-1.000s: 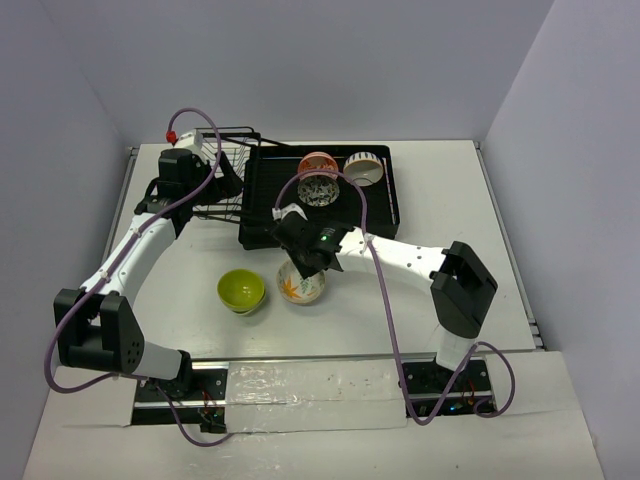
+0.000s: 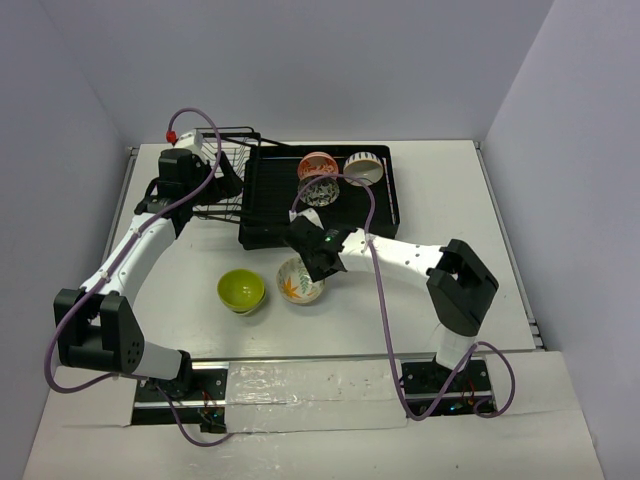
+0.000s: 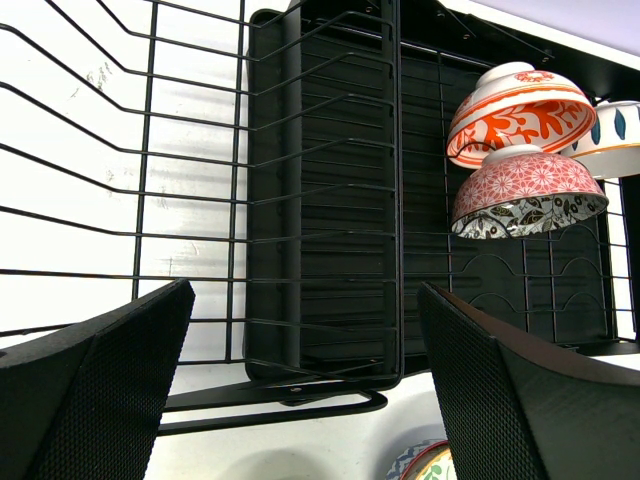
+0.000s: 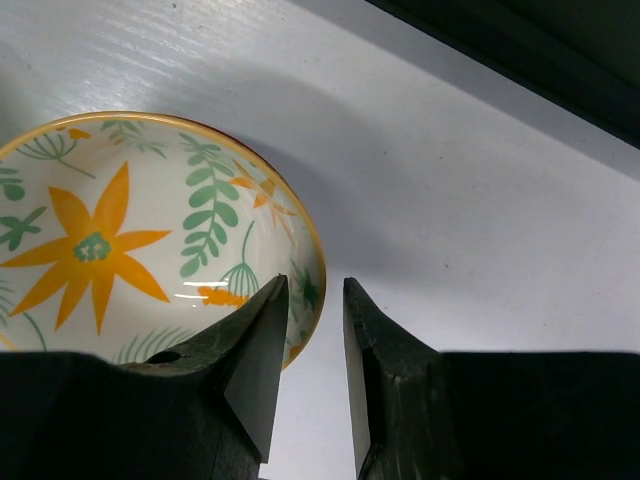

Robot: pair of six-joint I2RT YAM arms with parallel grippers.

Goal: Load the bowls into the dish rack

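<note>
A white bowl with an orange flower lies on the table in front of the rack. My right gripper is open just over its right rim. A green bowl rests left of it, on another bowl. The black dish rack holds three bowls: an orange one, a pink patterned one and a white one with blue marks. My left gripper hangs open above the rack's left wire section, with nothing between its fingers.
The table is clear right of the rack, and there is free room at the front left. Grey walls bound the table at the back and sides.
My right gripper has moved a little to the right over the flowered bowl. The left arm and the bowls have not visibly moved.
</note>
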